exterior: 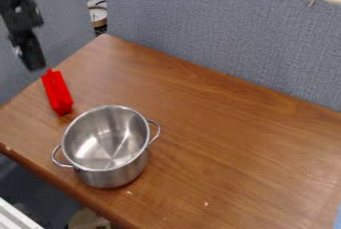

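Observation:
A red elongated object (58, 93) lies on the wooden table at the left side. In front of it and to the right stands a steel pot (107, 145) with two side handles. The black gripper (30, 56) is raised at the upper left, behind the red object and above it. It is blurred and looks shut, with nothing seen between its fingers.
The wooden table (226, 133) is bare across its middle and right. Grey padded walls (226, 44) border the back and the left. Clutter sits beyond the back wall and at the lower left below the table edge.

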